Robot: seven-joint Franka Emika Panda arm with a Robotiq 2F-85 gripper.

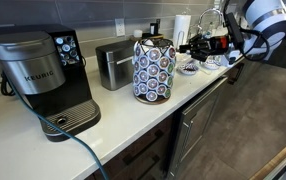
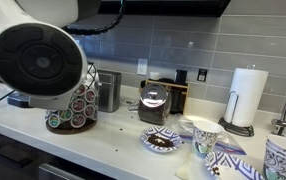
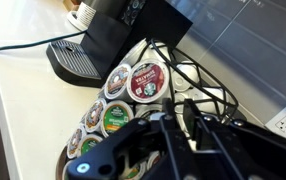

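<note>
A tall rotating rack of coffee pods [image 1: 154, 71] stands on the white counter, rows of round lids around its side. In exterior view 1 my gripper [image 1: 186, 47] is just right of the rack, near its top. The wrist view has the dark gripper in front of the pods, its fingers close together on something pale. What that thing is cannot be made out. A red-and-white pod [image 3: 148, 80] lies beyond the fingertips, among other pods. The white arm [image 2: 35, 58] hides part of the rack [image 2: 75, 108] in exterior view 2.
The black Keurig machine [image 1: 45, 82] and a metal box [image 1: 115, 64] stand left of the rack. A patterned plate [image 2: 161, 139], patterned cups [image 2: 205, 137] and a paper towel roll [image 2: 245, 97] occupy the other side. A teal cord [image 1: 65, 132] crosses the front counter.
</note>
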